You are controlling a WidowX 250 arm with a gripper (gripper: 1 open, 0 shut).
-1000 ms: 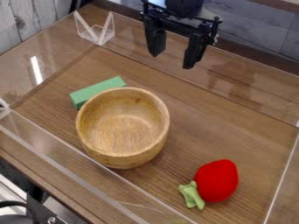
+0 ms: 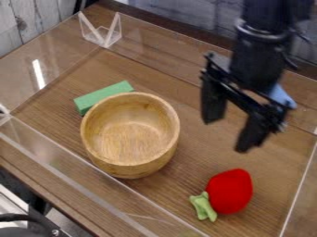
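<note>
My gripper (image 2: pixel 213 118) is a large dark shape over the right middle of the table, open, reaching down from the top of the view with its lower parts spread to either side. Below it lies a red rounded object (image 2: pixel 233 190) with a green leafy top (image 2: pixel 202 205), apparently a toy strawberry or vegetable. Left of the gripper sits a tan round bowl (image 2: pixel 130 148), empty. What lies directly beneath the gripper is hidden.
A green block (image 2: pixel 103 98) lies at the left, behind the bowl. A small white wire-like item (image 2: pixel 106 30) is at the back left. A blue object (image 2: pixel 279 100) is partly hidden behind the gripper. The upper-left table has a clear V-shaped stand on it.
The gripper has moved down the view, toward the red object, and appears larger. The bowl, green block and red object have not moved.
</note>
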